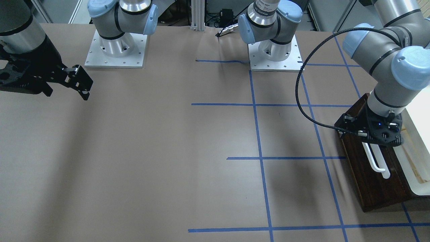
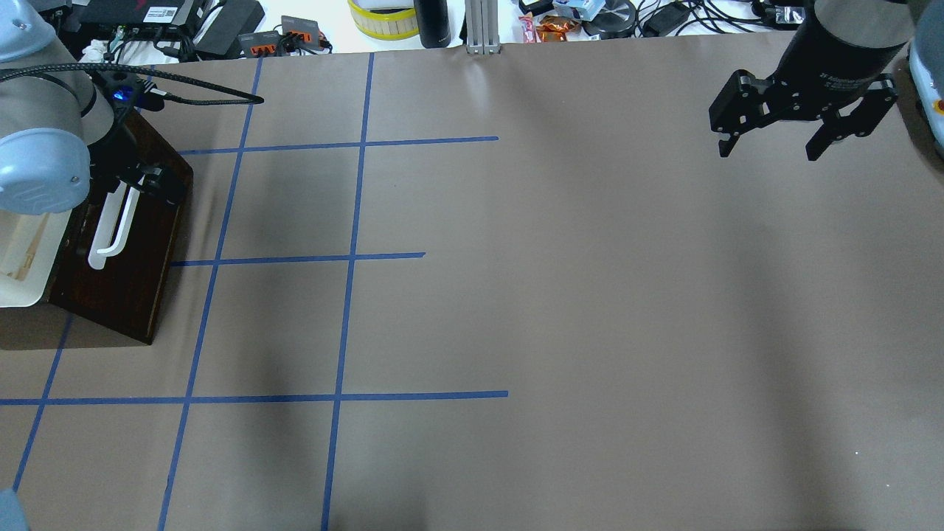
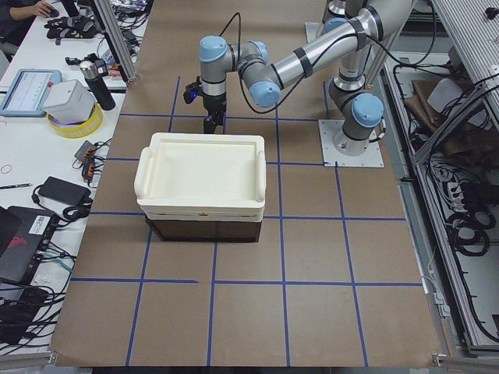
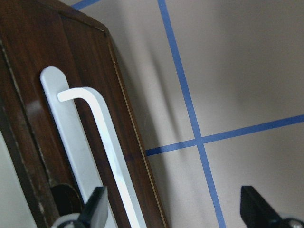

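Note:
A dark wooden box (image 1: 358, 181) with a cream tray top (image 3: 200, 175) lies at the right of the front view. Its white handle (image 4: 114, 152) runs along the wooden face, large in the wrist view. My gripper is low over that face beside the handle; in the wrist view its two fingers are wide apart, one over the handle's near end, the other over bare floor, with nothing seen between them but the handle, box edge and floor.
Another arm (image 2: 805, 106) stands at the far side with its black gripper. The two arms' bases (image 1: 274, 60) sit at the back. The taped floor (image 1: 221, 133) between them is clear.

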